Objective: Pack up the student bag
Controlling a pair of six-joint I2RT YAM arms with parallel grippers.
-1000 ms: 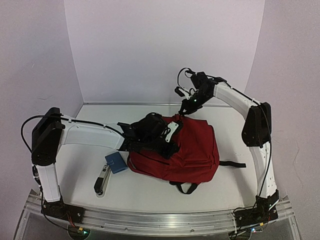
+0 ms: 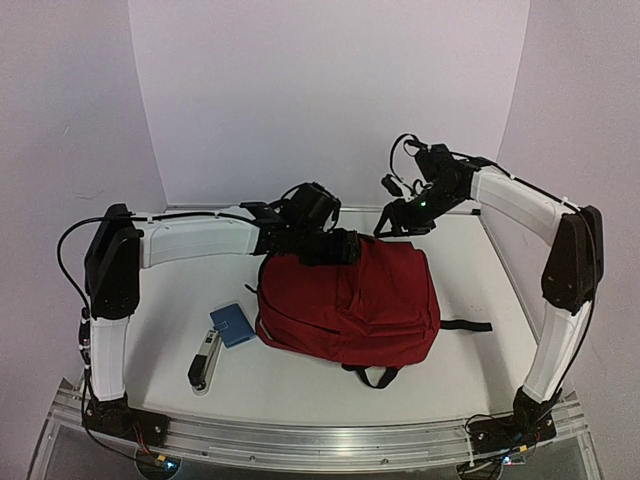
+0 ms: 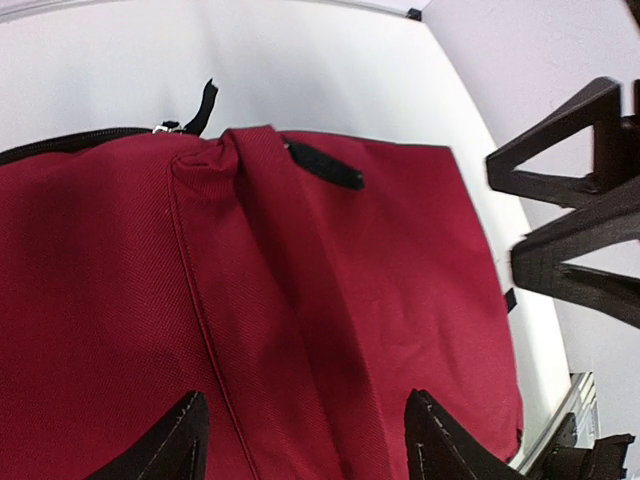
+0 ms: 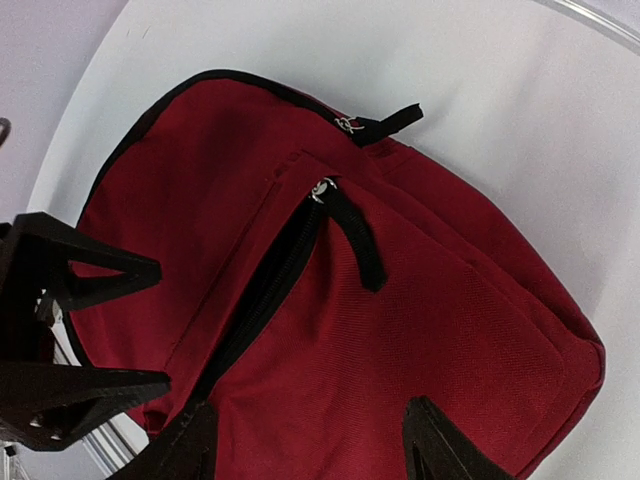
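Observation:
The red bag (image 2: 400, 300) lies on the white table, its straps sticking out at the right and front. In the right wrist view a black zipper (image 4: 265, 300) runs along its pocket, with the pull tab (image 4: 355, 240) at the upper end. My left gripper (image 2: 352, 247) is over the bag's upper middle; its fingers (image 3: 175, 445) are spread with only red cloth visible beyond. At the bag's far edge is my right gripper (image 2: 393, 230), fingers apart and nothing between its fingers. A blue notebook (image 2: 232, 325) and a stapler (image 2: 204, 362) lie left of the bag.
Both grippers are close together over the bag, each showing in the other's wrist view. Bare table (image 2: 480, 370) lies to the right and in front. Pale walls (image 2: 330, 100) enclose the back and sides.
The right gripper has opened and moved right, off the bag's top edge. My left gripper has moved toward the back of the bag. Notebook and stapler have stayed put.

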